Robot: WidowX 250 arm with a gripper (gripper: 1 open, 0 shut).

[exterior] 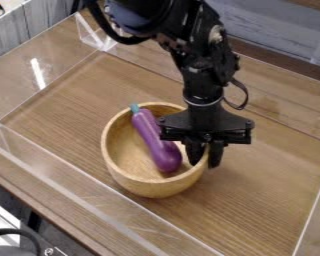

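Note:
A round wooden bowl (129, 160) sits on the wooden table, with a purple toy eggplant (157, 145) lying inside it, its green stem toward the back rim. My black gripper (204, 158) is low at the bowl's right side, its fingers shut on the bowl's rim. The fingertips are partly hidden under the gripper's body.
Bare table top (270, 195) is free to the right and at the back left. Clear edging runs along the left and right sides. A pale wall stands at the back, and a dark cable lies at the lower left corner.

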